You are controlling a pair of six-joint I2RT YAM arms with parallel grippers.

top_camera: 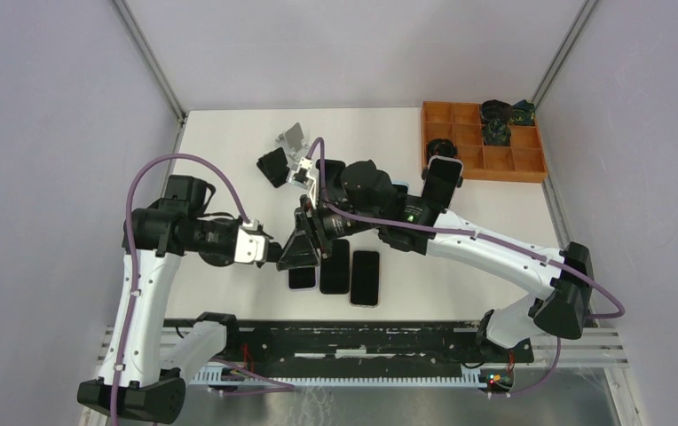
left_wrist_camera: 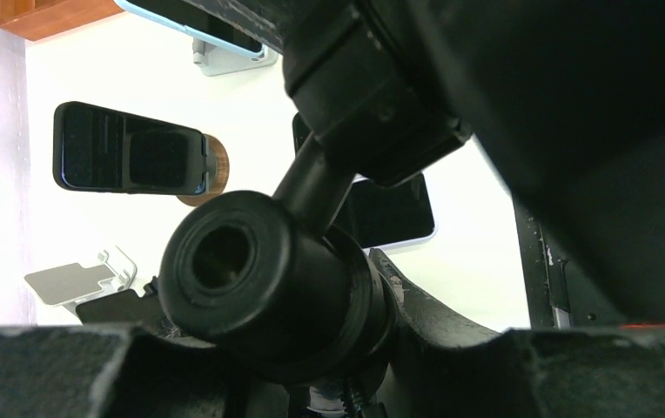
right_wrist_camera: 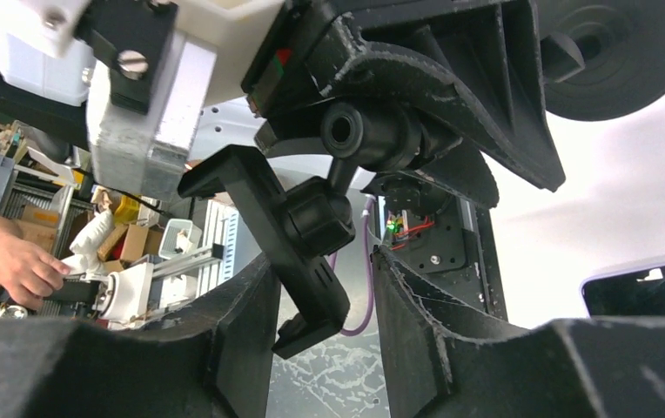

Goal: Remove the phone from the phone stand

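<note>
My left gripper (top_camera: 269,250) is shut on a black jointed stand piece (left_wrist_camera: 242,270), with a cylindrical base end, short rod and block in the left wrist view. In the right wrist view the piece's long bracket (right_wrist_camera: 290,244) reaches toward my right gripper, whose fingers are part open around its lower part; contact is unclear. From above, both grippers meet over the middle of the table, hiding much of the piece. A phone (left_wrist_camera: 129,148) stands on a wooden-based stand, and another phone (top_camera: 442,182) on a stand at the right.
Three phones (top_camera: 365,278) lie along the front of the white table (top_camera: 495,257). A grey stand (top_camera: 291,138) and black stand (top_camera: 273,167) are at the back. An orange compartment tray (top_camera: 526,160) occupies the back right. The front right is clear.
</note>
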